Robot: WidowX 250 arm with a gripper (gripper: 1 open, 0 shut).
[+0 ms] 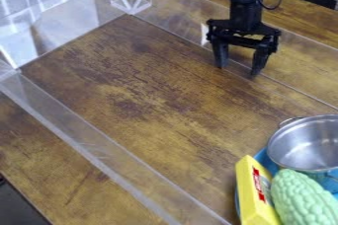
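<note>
My black gripper (pixel 240 51) is at the top centre-right of the camera view, low over the wooden surface beside the clear plastic wall at the back. Its fingers are open, and I cannot make out anything held between them.
A steel pot (pixel 306 142), a green corn-like toy (pixel 303 197) and a yellow box (pixel 254 191) sit at the lower right. Clear walls (pixel 99 165) border the wooden floor (pixel 145 91), whose middle is empty.
</note>
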